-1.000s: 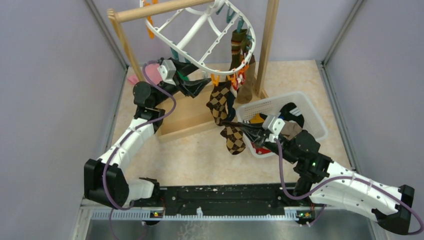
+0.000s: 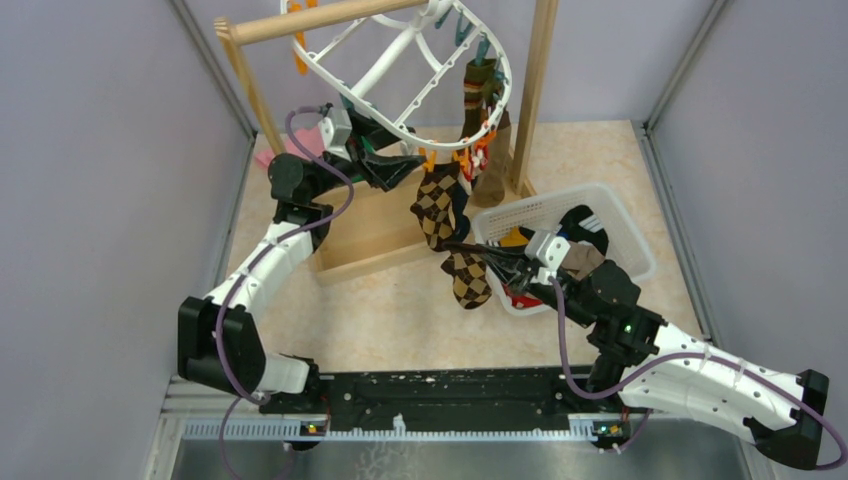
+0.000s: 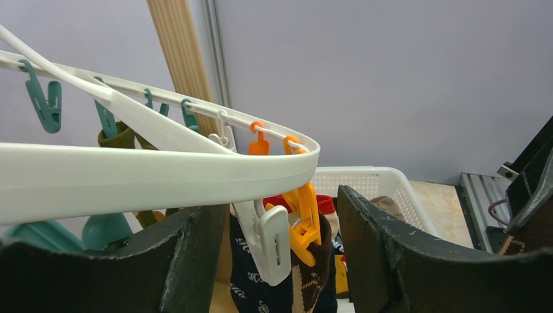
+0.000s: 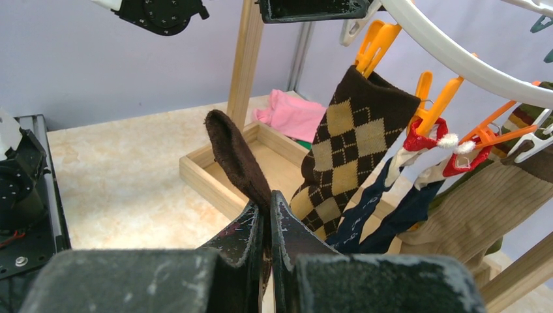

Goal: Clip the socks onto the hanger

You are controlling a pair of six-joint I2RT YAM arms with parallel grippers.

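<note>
The white hanger hangs from the wooden frame. Socks hang from its clips, including an argyle sock in orange clips. My right gripper is shut on a second brown argyle sock, whose dark top sticks up above the fingertips. My left gripper is open at the hanger's rim, its fingers either side of a white clip and close to an orange clip.
A white basket of socks stands at the right. A wooden tray with pink cloth behind it lies below the hanger. The front of the table is clear.
My left arm has shifted slightly, its wrist and elbow creeping rightward and up toward the hanger's rim. The right arm and the sock in it have not visibly moved.
</note>
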